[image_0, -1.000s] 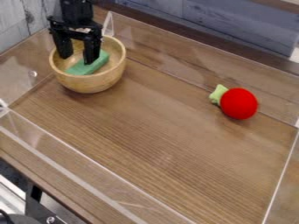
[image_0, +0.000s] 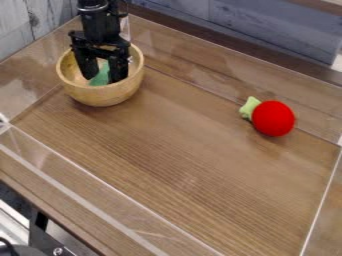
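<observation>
A wooden bowl (image_0: 99, 95) stands at the upper left of the camera view. My black gripper (image_0: 99, 60) reaches into it from the top, its fingers over a green object (image_0: 99, 76) inside, which they partly hide. I cannot tell whether the fingers are touching or holding it.
A red round object (image_0: 274, 119) with a pale green piece (image_0: 249, 106) beside it lies on the right of the wooden table (image_0: 171, 190). The middle and front of the table are clear.
My gripper has moved to the right, deeper over the bowl's middle, and now covers more of the green object. The red object has not moved.
</observation>
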